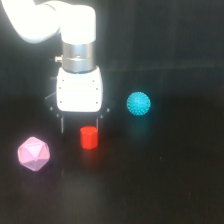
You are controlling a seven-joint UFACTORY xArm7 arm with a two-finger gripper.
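Observation:
My white gripper [80, 123] comes down from the upper left, its dark, thin fingers dim against the background and spread apart. It looks open. Just below its palm, a little right of the middle, a small red block [89, 138] rests on the dark surface. Whether the fingers touch the block cannot be made out. A pink faceted ball [33, 154] lies to the lower left of the gripper. To the right is a blue textured ball [138, 103], well clear of the hand.
The dark table [150, 180] is otherwise bare across the right and the front. A dark, folded backdrop [160, 40] stands behind. The pink ball is the closest other object to the red block.

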